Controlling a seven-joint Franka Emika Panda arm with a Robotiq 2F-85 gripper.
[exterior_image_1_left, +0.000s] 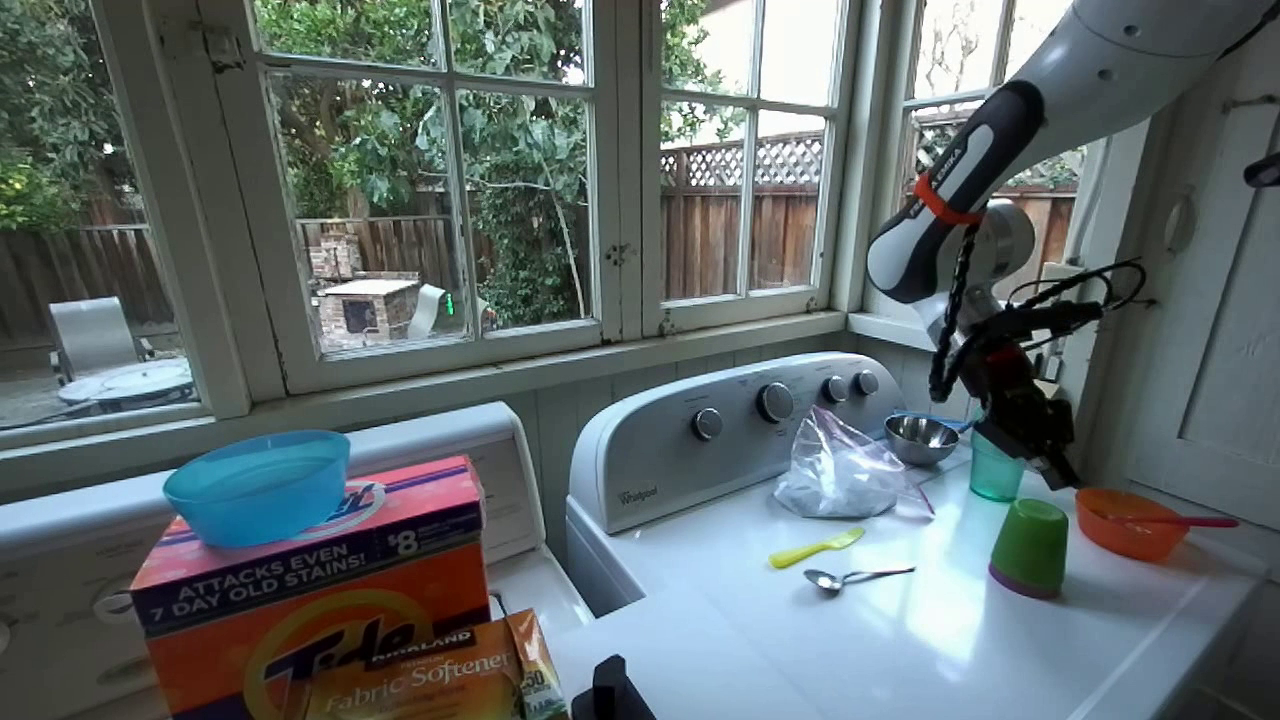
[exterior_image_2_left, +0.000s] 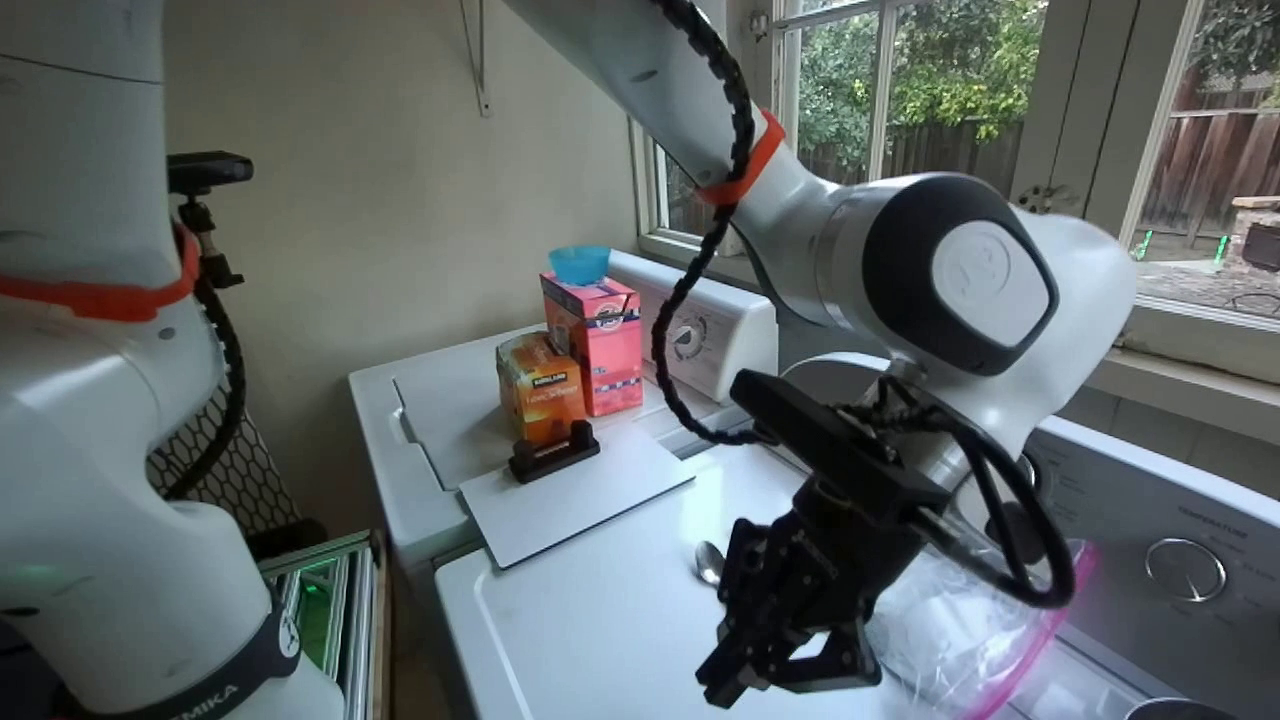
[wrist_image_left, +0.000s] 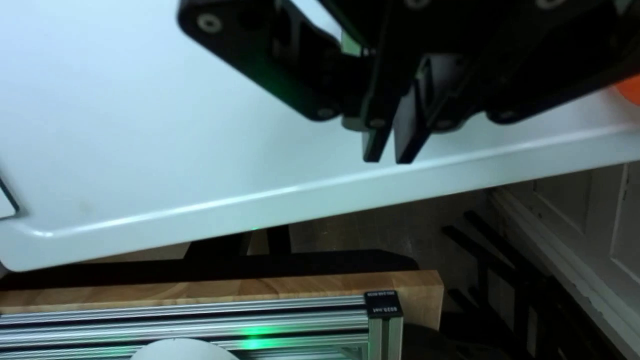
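Observation:
My gripper (exterior_image_1_left: 1056, 474) is in the air just above and a little behind the green cup (exterior_image_1_left: 1029, 540), clear of it. The cup stands upside down on the washer top (exterior_image_1_left: 744, 654), with a purple rim (exterior_image_1_left: 1026, 586) showing under it. In the wrist view the two fingertips of my gripper stand a narrow gap apart, with nothing between them. Most of the cup is hidden there behind the gripper; only a bit of green shows. In exterior view 2 the arm (exterior_image_2_left: 804, 588) hides this area.
Right of the cup sits an orange bowl (exterior_image_1_left: 1122, 538) with a pink-handled utensil. Behind are a teal cup (exterior_image_1_left: 994, 474), a metal bowl (exterior_image_1_left: 920, 442) and a plastic bag (exterior_image_1_left: 840, 474). A yellow utensil (exterior_image_1_left: 816, 550) and a spoon (exterior_image_1_left: 840, 581) lie leftward. The washer's front is clear.

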